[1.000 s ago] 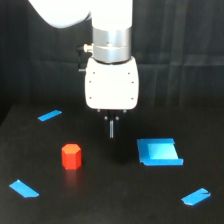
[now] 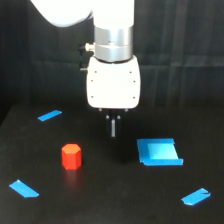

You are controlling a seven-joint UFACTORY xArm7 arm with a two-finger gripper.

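Note:
A red hexagonal block point(image 2: 71, 156) stands on the black table, left of centre. To its right lies a flat blue square point(image 2: 159, 151) with a lighter middle. My gripper point(image 2: 113, 127) hangs from the white arm between the two, apart from both. Its dark, thin fingers blend into the black background, so their spacing is hard to see. No object shows at the fingertips.
Strips of blue tape lie at the far left point(image 2: 50, 115), the near left point(image 2: 24, 188) and the near right point(image 2: 196, 196). The table between the block and the square is bare. A dark curtain point(image 2: 180, 60) hangs behind.
My gripper has shifted very slightly to the right. The red block and the blue square have not moved.

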